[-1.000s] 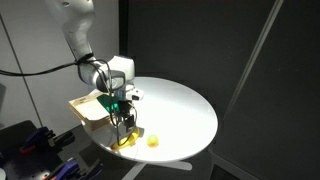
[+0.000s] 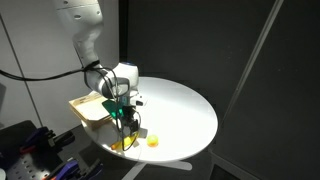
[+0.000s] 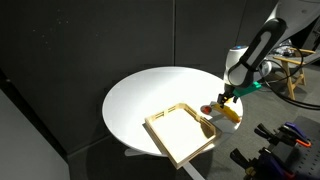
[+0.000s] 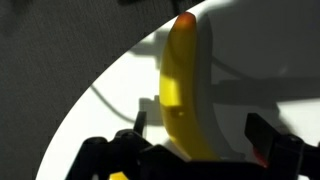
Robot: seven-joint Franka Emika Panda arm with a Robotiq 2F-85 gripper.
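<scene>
A yellow banana (image 4: 180,85) with a reddish-brown tip lies near the edge of the white round table (image 2: 190,110). In the wrist view my gripper is open, its dark fingers (image 4: 285,148) on either side of the banana's lower part. I see nothing gripped. Exterior view 2 has the gripper (image 3: 229,98) low over the table, close to the banana (image 3: 232,114). How much height separates them is hard to tell.
A shallow wooden tray (image 3: 182,133) stands beside the arm. A round yellow item (image 2: 152,141) and a red one (image 3: 206,109) sit near the gripper. Most of the far tabletop is clear.
In exterior view 1 the arm has come down a little over the last second. The tray and the round yellow item have stayed put.
</scene>
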